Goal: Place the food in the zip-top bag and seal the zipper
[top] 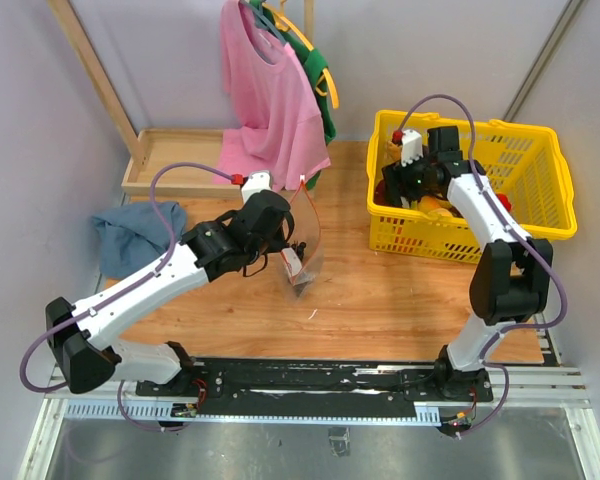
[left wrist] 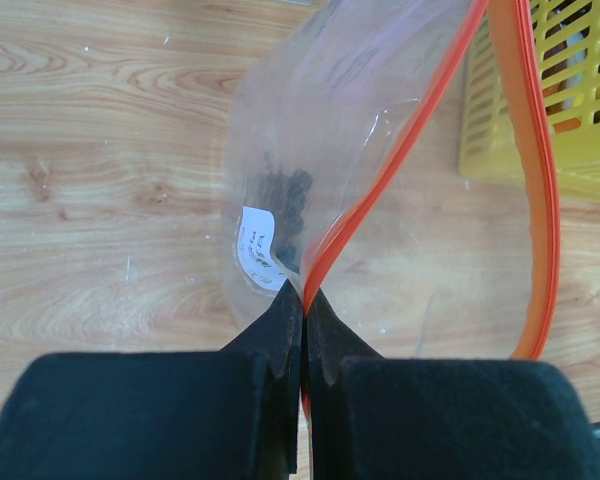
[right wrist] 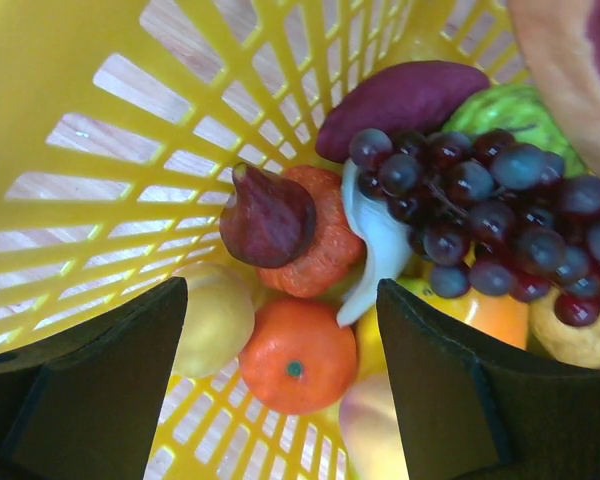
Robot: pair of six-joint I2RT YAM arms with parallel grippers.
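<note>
The zip top bag (left wrist: 280, 200) hangs from my left gripper, shut on its orange-edged rim; a white label (left wrist: 260, 245) and dark contents show inside. In the top view the bag (top: 302, 265) stands at centre. My right gripper is open inside the yellow basket (right wrist: 100, 90), above food: grapes (right wrist: 515, 215), a fig (right wrist: 265, 222), a tomato (right wrist: 296, 360), a purple oblong item (right wrist: 400, 100), and several other pieces. Nothing shows between its fingers.
A blue cloth (top: 135, 240) lies at left. Pink and green garments (top: 270, 90) hang at the back over a wooden tray (top: 168, 150). The table front is clear.
</note>
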